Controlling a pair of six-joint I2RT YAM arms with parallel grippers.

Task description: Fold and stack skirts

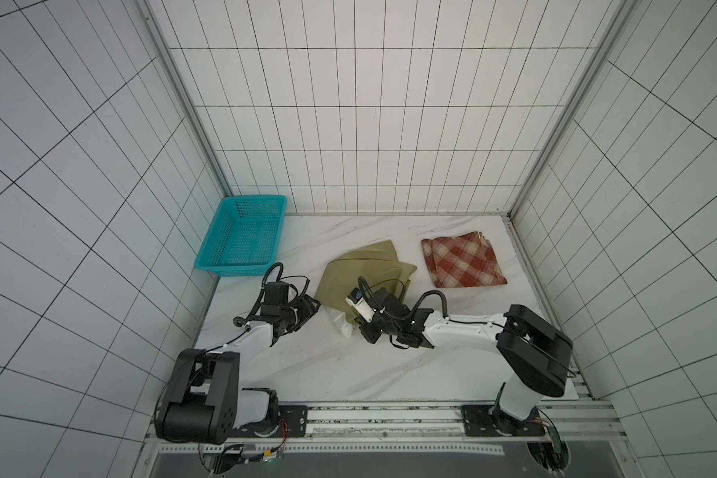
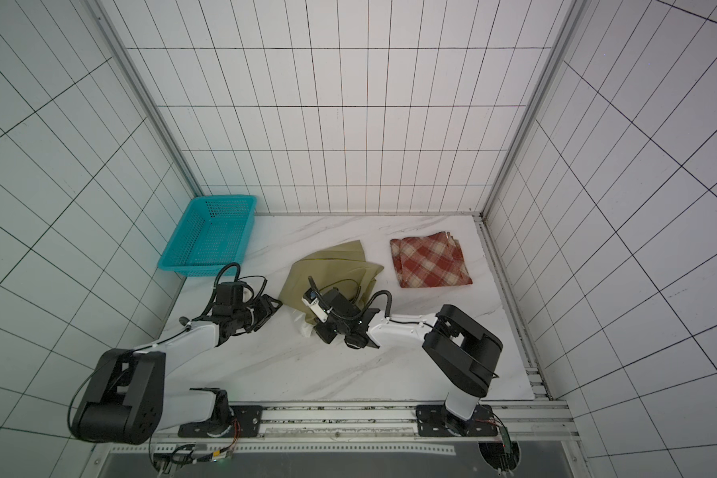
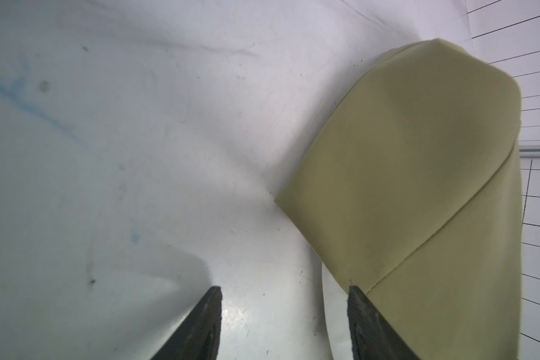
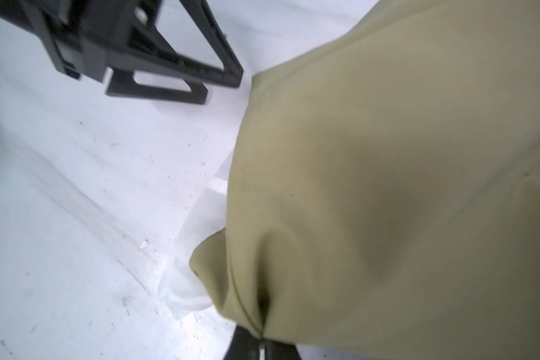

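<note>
An olive-green skirt point(image 1: 350, 275) lies bunched in the middle of the table, with white fabric point(image 4: 186, 258) showing beneath it. My right gripper is shut on the skirt's near edge, pinching it into folds. My left gripper stands open just beside the skirt's left corner, nothing between its fingers. A red plaid folded cloth point(image 1: 463, 263) lies flat at the back right.
A teal basket point(image 1: 240, 239), empty, stands at the back left. Tiled walls enclose the white table point(image 2: 279, 374) at the back and both sides. Bare table shows along the front and behind the skirt.
</note>
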